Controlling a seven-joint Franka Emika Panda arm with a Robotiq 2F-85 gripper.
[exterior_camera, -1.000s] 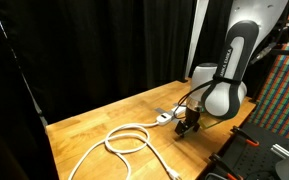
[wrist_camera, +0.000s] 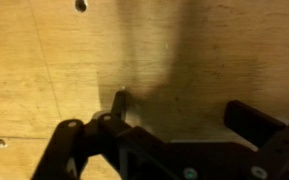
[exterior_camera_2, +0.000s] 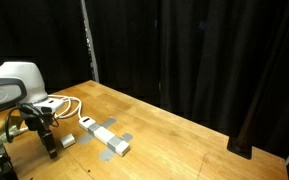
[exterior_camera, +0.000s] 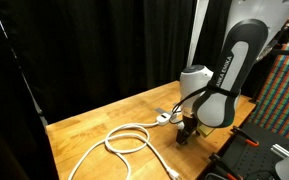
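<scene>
My gripper is open, its two dark fingers well apart at the bottom of the wrist view. Only bare wooden tabletop (wrist_camera: 74,60) shows between and beyond them. In exterior view 1 the gripper (exterior_camera: 184,137) hangs low at the table's right side, close to the wood; whether it touches cannot be told. A white cable (exterior_camera: 119,133) lies looped to its left, running to a white power strip (exterior_camera_2: 110,140). A small pale block (exterior_camera_2: 68,140) sits on the table beside the gripper in exterior view 2.
Flat grey patches (exterior_camera_2: 106,155) lie around the power strip. A dark post (exterior_camera_2: 240,147) stands farther along the table. Much of the tabletop (exterior_camera_2: 184,135) is clear. Black curtains (exterior_camera: 84,50) hang behind.
In exterior view 1 the upper arm and wrist have swung and tilted, with the white wrist housing shifting left over the last second. The gripper stays low in about the same spot.
</scene>
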